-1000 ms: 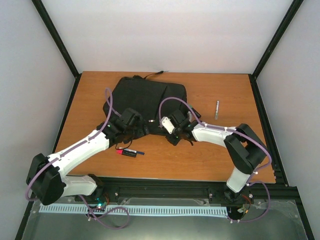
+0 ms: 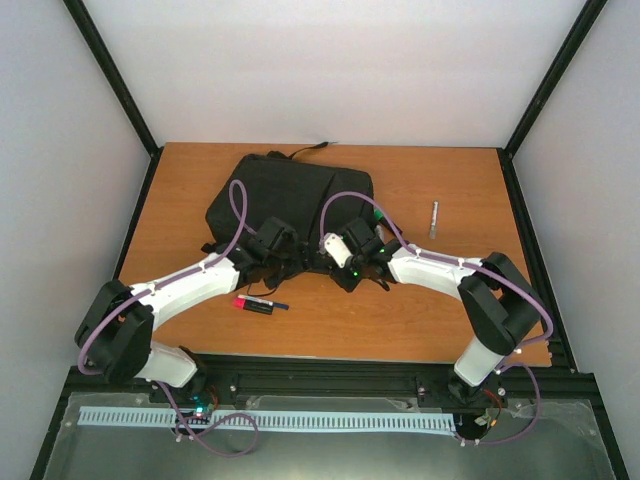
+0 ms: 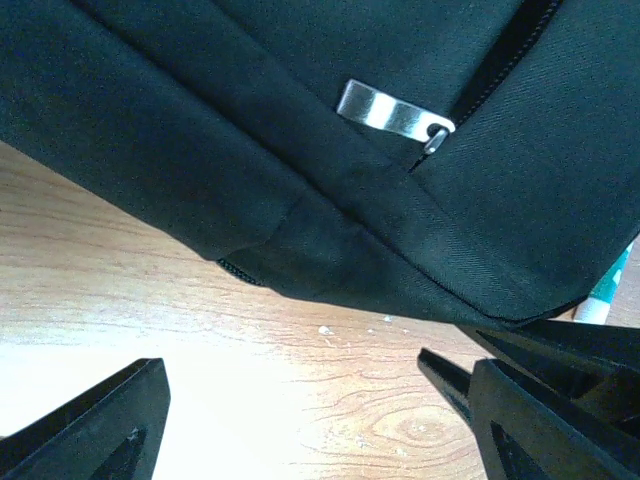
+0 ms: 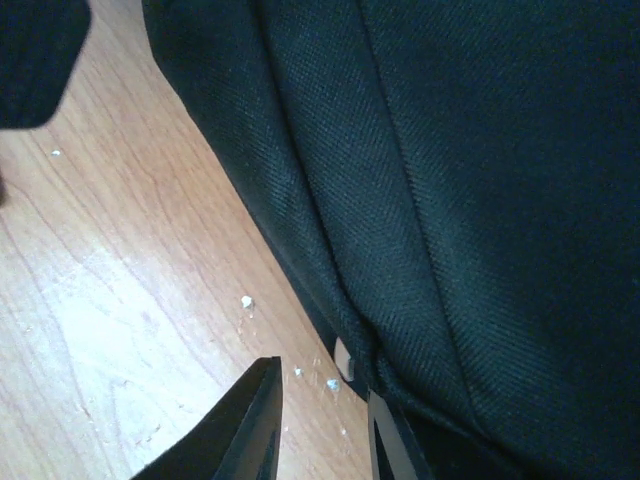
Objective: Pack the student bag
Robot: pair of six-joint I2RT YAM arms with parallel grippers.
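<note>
The black bag (image 2: 290, 195) lies flat at the back middle of the table. In the left wrist view its near edge and a silver zipper pull (image 3: 390, 110) show. My left gripper is open at that edge, bare table between its fingers. From the right, dark fingers of the other gripper reach the bag's corner. My right gripper has its fingers apart, one against the bag's fabric (image 4: 440, 250); a small pale piece at the bag's underside shows near its fingertips. Part of the left gripper appears at the upper left.
Two markers (image 2: 258, 307), one red-capped, lie in front of the bag at left. A silver pen (image 2: 434, 220) rests on the right. A green and white tube (image 3: 600, 295) peeks out beside the bag's right side. The front right of the table is clear.
My left arm has moved to the right along the bag's front edge, closer to the right gripper. The right arm has shifted only slightly. The bag stays in place.
</note>
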